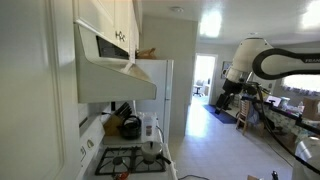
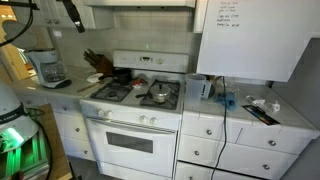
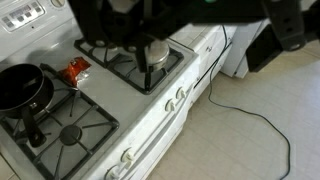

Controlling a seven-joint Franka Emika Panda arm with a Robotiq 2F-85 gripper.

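Observation:
My gripper hangs high in the air in front of the stove, well clear of the counter. In the wrist view its dark, blurred fingers fill the top, standing open, and nothing shows between them. Below lies the white stove with its black grates. A silver pot with a lid sits on the right-hand burners; the fingers partly cover it in the wrist view. On the left-hand burners rests a black pan, its handle pointing towards the stove's front. A small red object lies on the stove top between the grates.
Right of the stove, a grey container, a blue cloth and dark flat items occupy the counter. A black cable runs down to the floor. The range hood and cupboards overhang the stove; the floor is mostly clear.

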